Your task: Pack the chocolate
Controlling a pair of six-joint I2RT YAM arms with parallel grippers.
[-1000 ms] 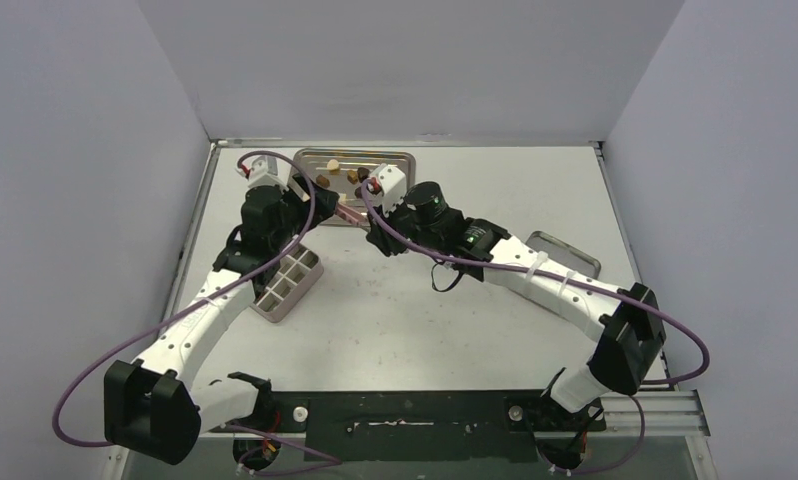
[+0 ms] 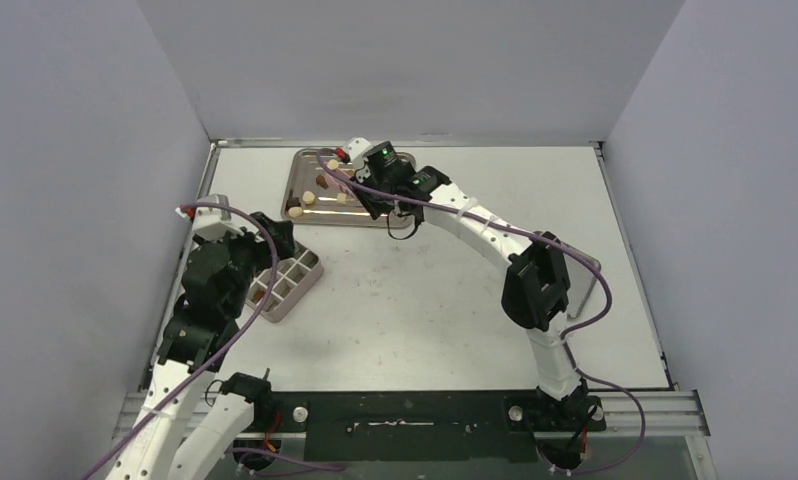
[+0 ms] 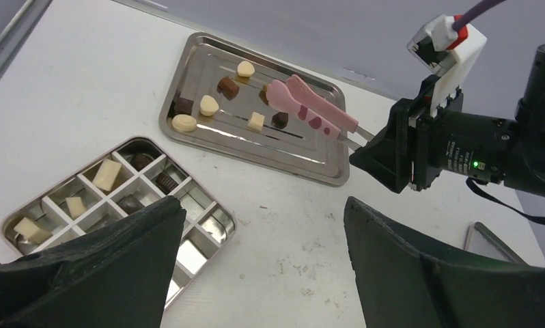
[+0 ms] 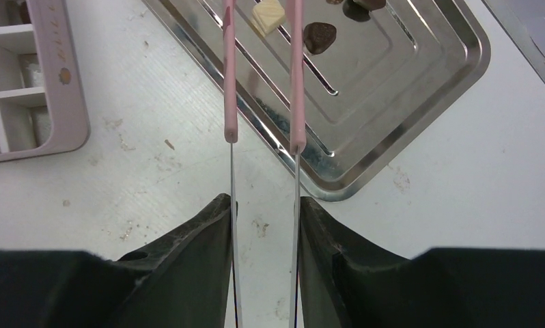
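Note:
Chocolates, pale and brown, lie on a metal tray (image 3: pixel 304 150); a brown cube (image 3: pixel 227 87) and cream pieces (image 3: pixel 245 68) are among them. My right gripper hovers over the tray with pink tongs, their tips part open and nothing clearly between them. The compartment box (image 2: pixel 300 291) stands front-left of the tray, holding several chocolates. My left gripper (image 2: pixel 271 228) is above the box; in the left wrist view only its dark bodies show at the lower edge, so its fingers cannot be judged.
A second tray (image 2: pixel 590 262) lies at the right, partly behind the right arm. The middle of the white table is clear. Grey walls bound it at back and sides.
My left arm has pulled back toward the lower left, away from the tray. My right gripper with the tongs has moved back and left over the tray.

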